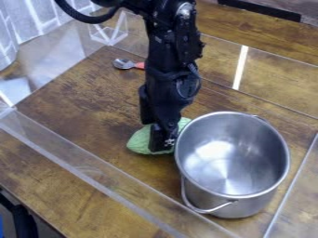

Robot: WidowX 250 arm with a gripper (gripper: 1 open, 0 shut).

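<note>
My black gripper [165, 130] points down from the top centre onto a pale green cloth [141, 143], which lies on the wooden table just left of a large steel pot [233, 158]. The fingertips are at the cloth, close beside the pot's rim. Whether they are shut on the cloth is hard to see. The cloth's right part is hidden by the gripper and the pot.
A spoon [122, 63] lies on the table [74, 112] behind the arm, to the left. Clear plastic edges run along the near left and the right. The table's left middle is bare.
</note>
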